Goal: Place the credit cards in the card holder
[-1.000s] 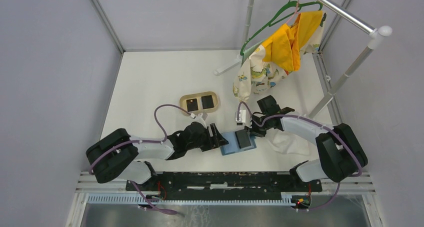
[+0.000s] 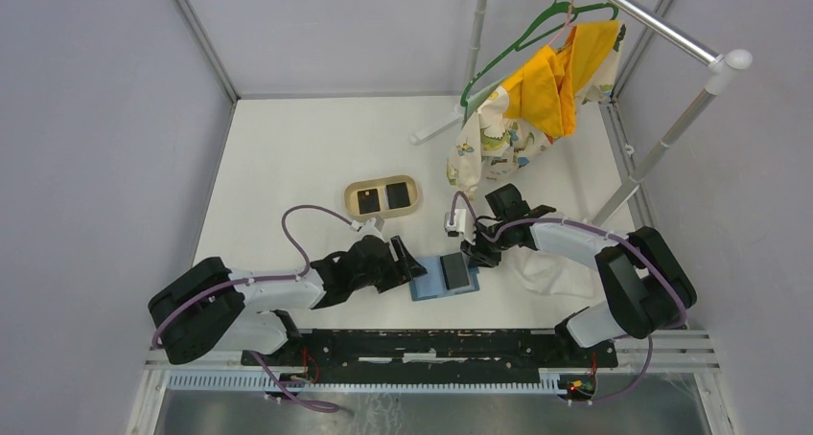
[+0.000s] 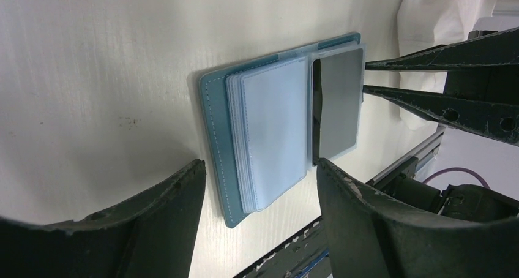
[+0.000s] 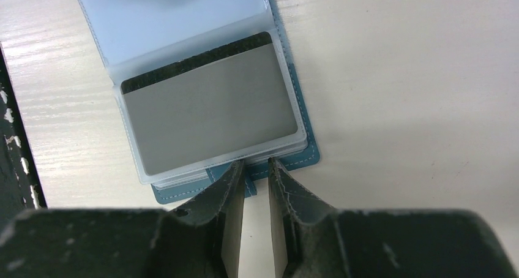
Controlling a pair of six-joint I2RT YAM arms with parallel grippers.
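The blue card holder (image 2: 429, 280) lies opened on the table near the front, with pale sleeves (image 3: 275, 125). A dark grey card (image 4: 214, 109) sits in its right-hand clear sleeve. At the holder's left side is my left gripper; in the left wrist view its fingers are spread wide over the holder, with no card between them. My right gripper is at the opposite edge, by a small blue tab (image 4: 231, 175). Its fingertips stand slightly apart; whether they touch the holder is hard to tell.
A tan tray (image 2: 412, 211) with two dark cards (image 2: 398, 195) stands behind the left arm. Clothes (image 2: 542, 90) hang from a rack at the back right. A white cloth (image 2: 551, 274) lies under the right arm. The table's left and back areas are otherwise free.
Over the last second the holder has shifted slightly left, and my right gripper with it. The left gripper went a little to the left.
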